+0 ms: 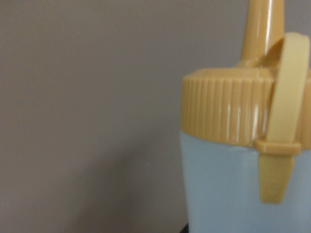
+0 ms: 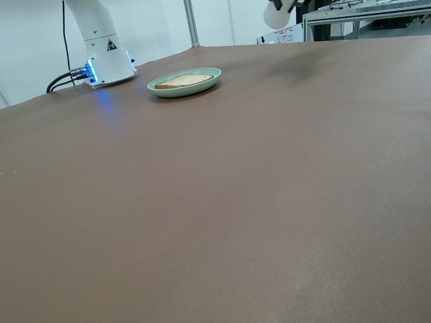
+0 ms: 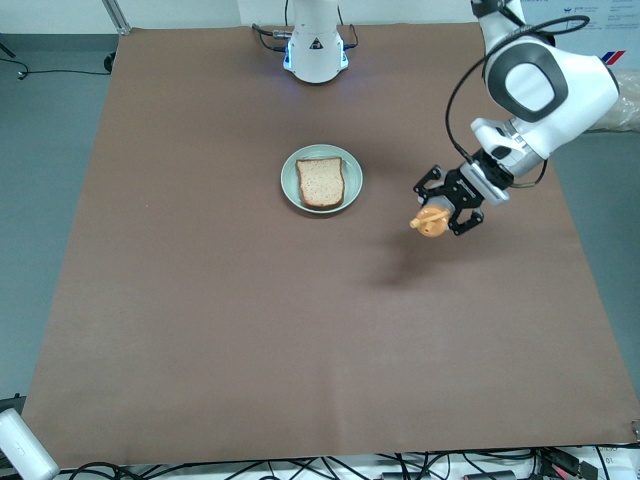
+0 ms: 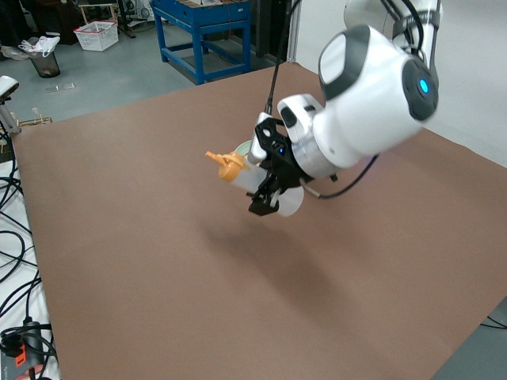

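A squeeze bottle with an orange cap and pale body is held in my gripper, which is shut on it above the brown table. The bottle's cap, nozzle and body fill the right of the wrist view. A slice of bread lies on a pale green plate, left of and behind my gripper in the camera left view. In the camera top view the bread sits flat on the plate, and my arm shows only at the top edge.
My own arm's white base with cables stands at the back of the table. Cables and devices run along the near edge. Most of the tabletop is bare. A blue cart stands beyond the table in the camera right view.
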